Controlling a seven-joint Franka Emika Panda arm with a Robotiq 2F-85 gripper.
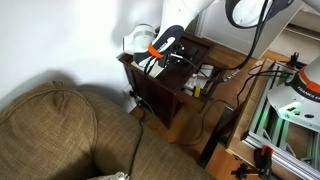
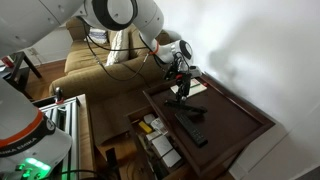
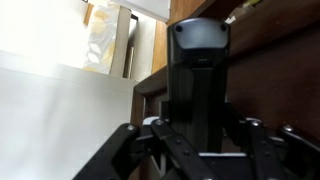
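Note:
Upright in the wrist view stands a black oblong object [image 3: 200, 75] with a rounded, glossy top. My gripper is shut on its lower part, with dark fingers at both sides. Seen from outside, the gripper [image 2: 182, 88] is low over the dark brown cabinet top [image 2: 235, 112]. The held object is hard to make out in both exterior views.
A black remote-like object [image 2: 190, 127] lies on the cabinet top. White paper [image 1: 148, 66] lies at its sofa end. An open drawer [image 2: 155, 143] holds several small items. The brown sofa [image 1: 70, 130] stands alongside.

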